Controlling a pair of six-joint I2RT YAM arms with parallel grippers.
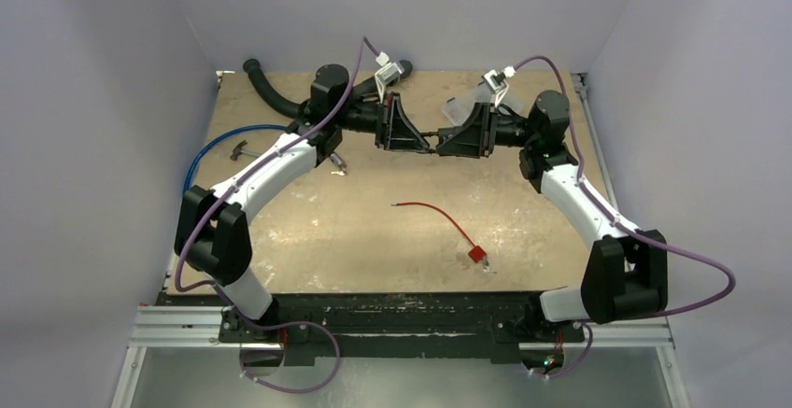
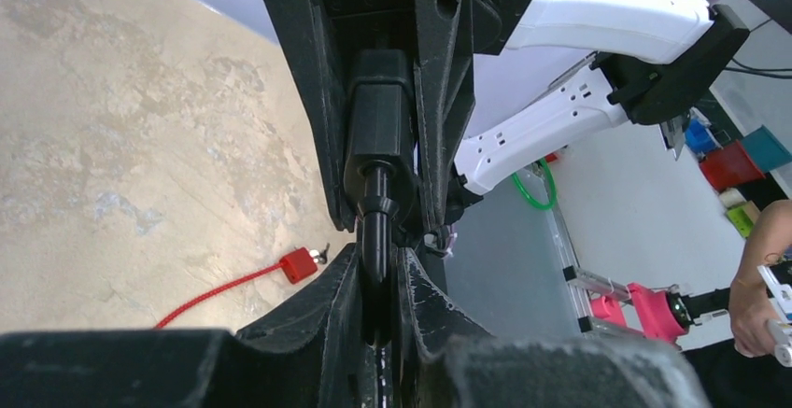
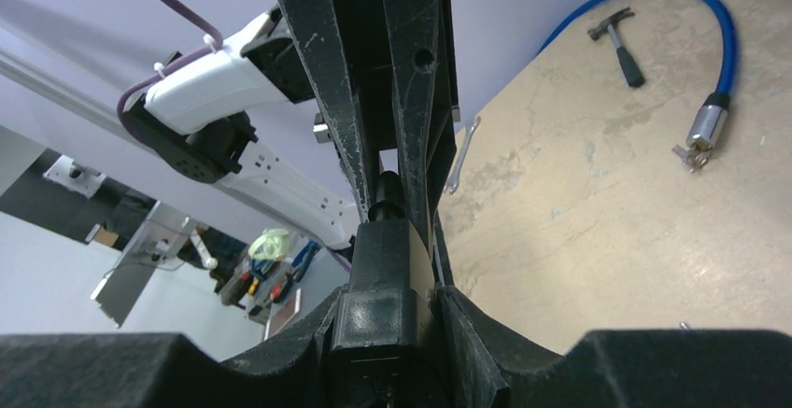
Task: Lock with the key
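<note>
My two grippers meet nose to nose above the middle of the table. My left gripper [image 1: 421, 145] has a slim black shaft [image 2: 377, 249] between its fingertips in the left wrist view; whether they grip it is unclear. My right gripper [image 1: 443, 144] is shut on a black block [image 3: 374, 296], from which the shaft runs toward the left gripper. Below lies a red cable lock [image 1: 476, 253] with a small metal piece [image 2: 319, 255] at its end, possibly a key, on the table.
A black corrugated hose [image 1: 270, 92], blue hose [image 1: 216, 140], hammer [image 3: 627, 57] and wrench [image 3: 463, 154] lie on the left and back of the table. A clear box [image 1: 456, 108] sits behind the right arm. The front middle is mostly clear.
</note>
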